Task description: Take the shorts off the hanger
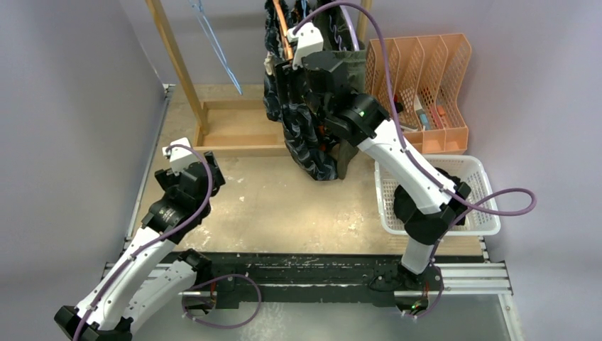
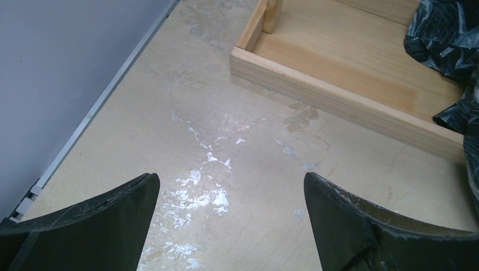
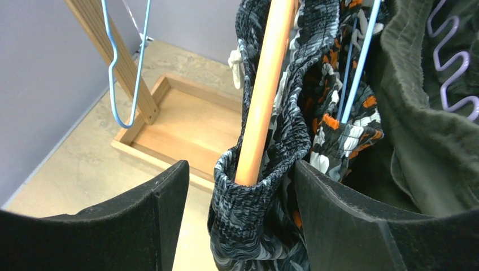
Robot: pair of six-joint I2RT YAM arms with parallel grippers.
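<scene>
Patterned dark shorts [image 1: 305,145] hang from an orange hanger [image 3: 262,107] on the rack; in the right wrist view their waistband [image 3: 243,214] wraps the hanger's near end. My right gripper is open around that end, a finger on either side. Other garments hang beside them, one dark green [image 3: 429,147], one orange-and-black on a blue hanger [image 3: 361,56]. My left gripper stands open and empty over the bare table at left, apart from the clothes.
The wooden rack base [image 1: 241,150] sits at the back. An orange divided organizer [image 1: 451,135] is at back right, a white basket [image 1: 483,220] with dark cloth at right front. The table's middle is clear; an empty blue hanger [image 1: 220,50] hangs at left.
</scene>
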